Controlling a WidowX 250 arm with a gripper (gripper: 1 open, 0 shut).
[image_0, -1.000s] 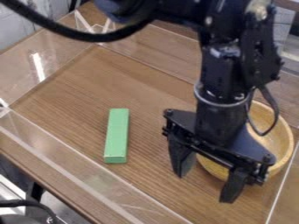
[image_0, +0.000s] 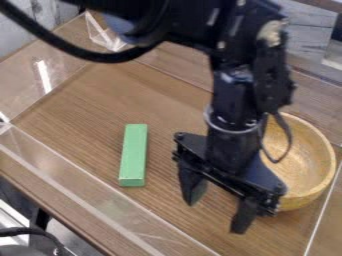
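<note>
My gripper (image_0: 214, 205), black and seen from above, hangs low over the wooden board at the front right, its fingers apart and nothing seen between them. Behind it on the right sits a yellow bowl (image_0: 309, 160), partly hidden by the gripper. A green rectangular block (image_0: 132, 155) lies to the left of the gripper, apart from it.
The wooden surface (image_0: 67, 120) is clear on the left and around the green block. A clear edge or rail runs along the left side. Dark cables show at the bottom left corner.
My gripper has shifted left from over the bowl's front, uncovering more of the bowl's right side. The green block has not moved.
</note>
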